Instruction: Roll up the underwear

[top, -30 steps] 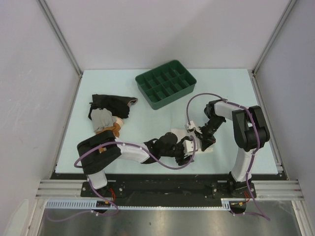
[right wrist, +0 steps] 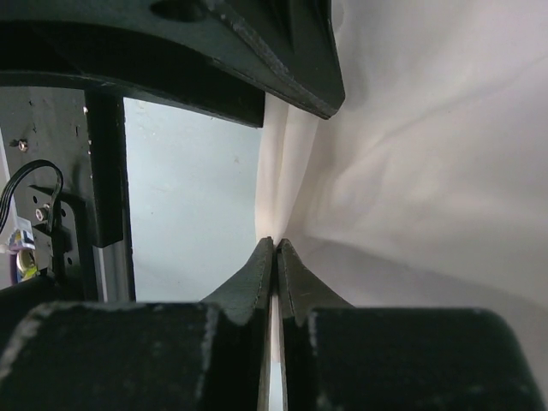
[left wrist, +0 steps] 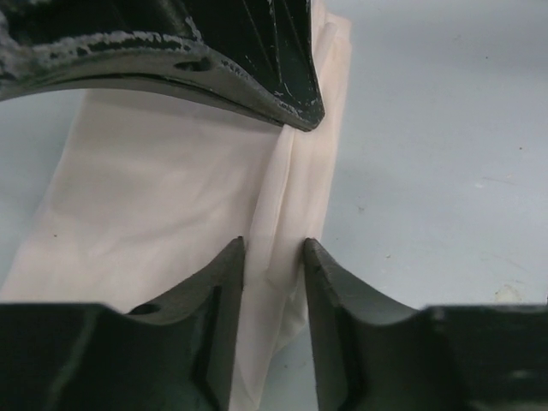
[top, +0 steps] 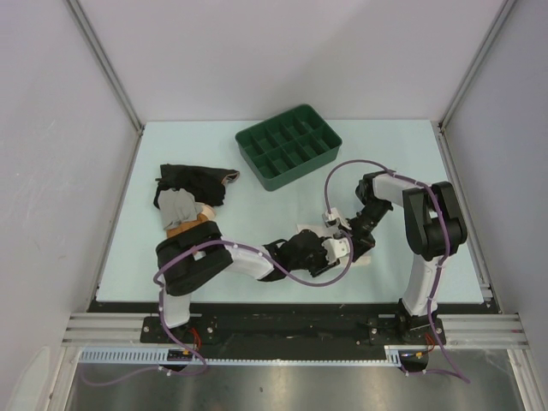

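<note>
The pale underwear (top: 308, 229) lies at the front middle of the table, largely covered by both arms in the top view. A narrow upright fold of its edge (left wrist: 272, 244) stands between the parted fingers of my left gripper, which do not pinch it. In the right wrist view, the fingertips of my right gripper are closed together on the folded edge of the underwear (right wrist: 282, 171). The broad flat part of the cloth extends to the left in the left wrist view and to the right in the right wrist view.
Behind the arms stands an empty green divided box (top: 288, 147). Dark, grey and brown garments (top: 181, 205) are heaped at the left. Black gripper parts cover the upper left of both wrist views. Bare table shows at the back right.
My left arm has moved to the right, bringing its gripper in close to the right one over the underwear. The right arm has barely shifted.
</note>
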